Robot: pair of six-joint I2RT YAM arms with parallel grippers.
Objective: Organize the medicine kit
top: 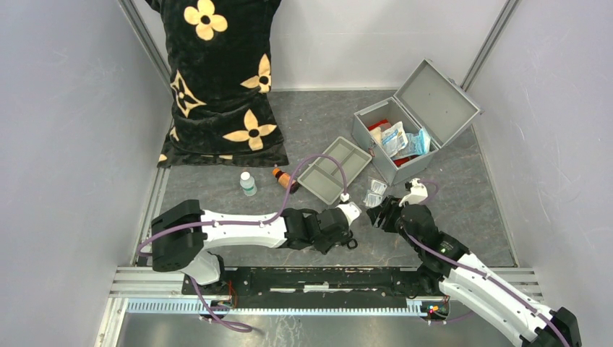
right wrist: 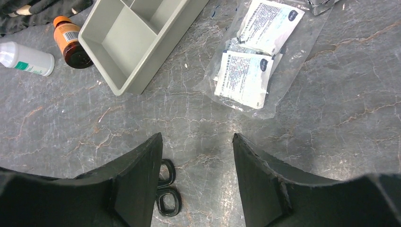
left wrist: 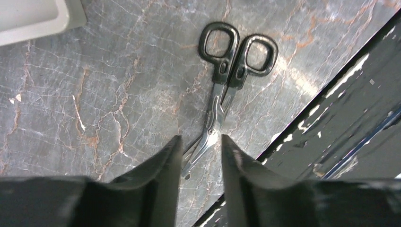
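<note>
Closed scissors (left wrist: 215, 109) with black handles lie on the floor in the left wrist view. Their blade tips show in the gap between the fingers of my left gripper, which is partly open and holds nothing. In the right wrist view the scissors' handle loops (right wrist: 169, 202) peek out beside a finger of my right gripper, open and empty. Ahead of it lies a clear bag of white packets (right wrist: 243, 78). A grey divided tray (top: 313, 175), a brown bottle (top: 286, 181) and a white bottle (top: 248, 183) lie or stand farther back.
The grey medicine case (top: 365, 137) stands open at the back right, with packets and red items inside. A dark flower-patterned cloth (top: 217, 94) covers the back left. Black rail (top: 249, 289) runs along the front edge. Floor on the right is clear.
</note>
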